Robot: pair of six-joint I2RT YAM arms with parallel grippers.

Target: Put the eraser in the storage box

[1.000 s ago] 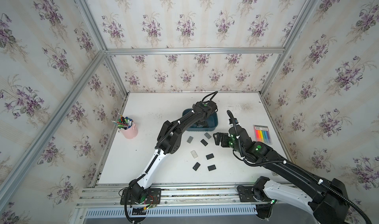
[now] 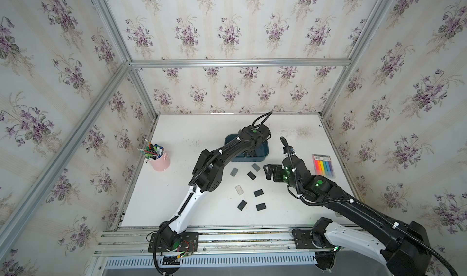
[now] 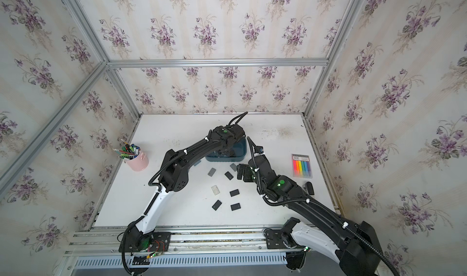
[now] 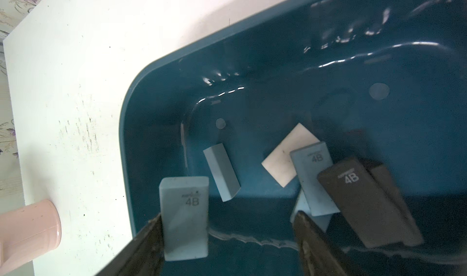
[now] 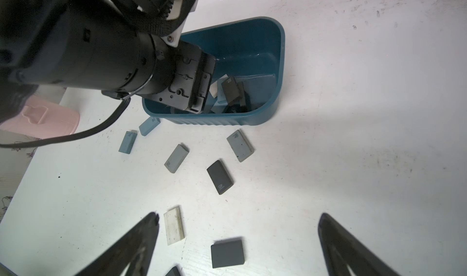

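My left gripper is over the dark teal storage box (image 4: 413, 105), part open. A light blue 4B eraser (image 4: 184, 217) is beside its left fingertip, well short of the right one. Inside the box are several erasers, grey-blue (image 4: 313, 178), white (image 4: 284, 154) and dark grey (image 4: 355, 203). My right gripper hangs open over the table, in front and to the right of the box. Below it lie several loose erasers, including black (image 5: 219, 177), grey (image 5: 239, 144) and white (image 5: 173, 226).
A pink pen cup (image 2: 160, 162) stands at the left. A pack of coloured markers (image 2: 322, 165) lies at the right. The table's back corners and left front are clear.
My left arm has shifted very slightly over the box since one second ago. The right arm looks unchanged.
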